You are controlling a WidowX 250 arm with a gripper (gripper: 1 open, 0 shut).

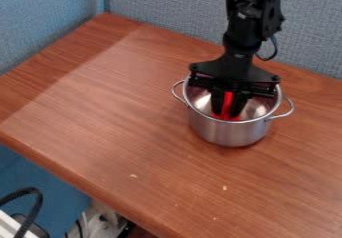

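Note:
A steel pot (230, 132) with two side handles stands on the wooden table at the right of the camera view. My black gripper (230, 94) reaches down into it from above, its fingers inside the rim around a red object (227, 106) that is mostly hidden. I cannot tell whether the fingers are closed on it.
The wooden table (107, 122) is bare to the left and in front of the pot. Blue-grey padded walls rise behind and at the left. Cables and some gear lie below the table's front left edge.

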